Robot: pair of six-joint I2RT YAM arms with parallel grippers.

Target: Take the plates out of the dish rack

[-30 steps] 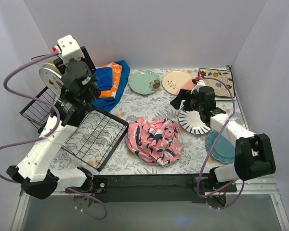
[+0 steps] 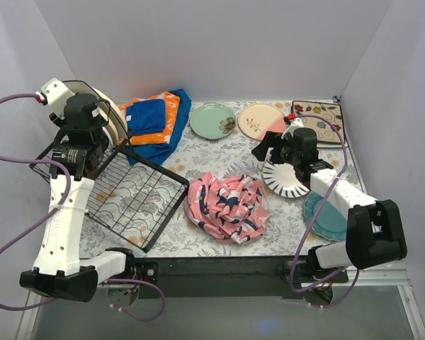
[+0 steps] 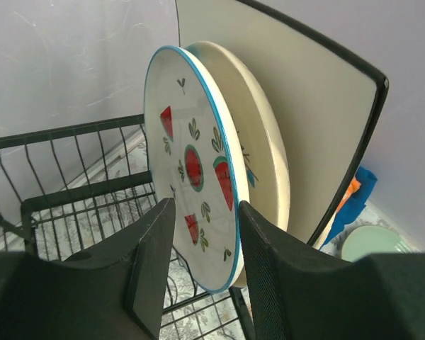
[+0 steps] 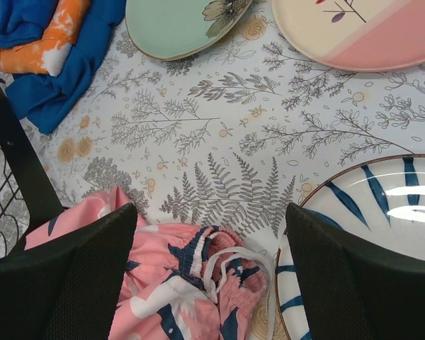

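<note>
In the left wrist view, a white plate with red fruit pattern and blue rim (image 3: 195, 166) stands upright in the black dish rack (image 3: 78, 127), beside a cream plate (image 3: 262, 142) and a dark-edged board (image 3: 319, 85). My left gripper is part open at this plate's lower near edge; whether it touches cannot be told. My right gripper is open above the table, between the pink bundled cloth (image 2: 227, 209) and the striped plate (image 2: 283, 183).
A green plate (image 2: 212, 120), pink-cream plate (image 2: 255, 117), flowered square plate (image 2: 319, 110) and teal plate (image 2: 326, 219) lie on the table. Folded blue and orange cloths (image 2: 145, 117) lie behind the rack.
My left arm has moved leftward over the upright plates at the rack's far end. The right arm is essentially still.
</note>
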